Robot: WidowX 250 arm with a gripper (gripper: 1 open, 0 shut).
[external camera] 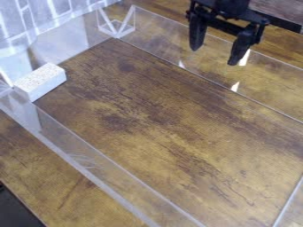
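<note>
My black gripper [221,40] hangs at the top right of the camera view, above the far side of the clear-walled enclosure, with its fingers apart and nothing seen between them. A white speckled block [41,82] lies at the left, inside the enclosure by its left corner.
Clear plastic walls [89,161] bound a wooden surface [160,124], whose middle is bare. A sheer white curtain [35,22] is at the top left, and a dark edge shows at the bottom left.
</note>
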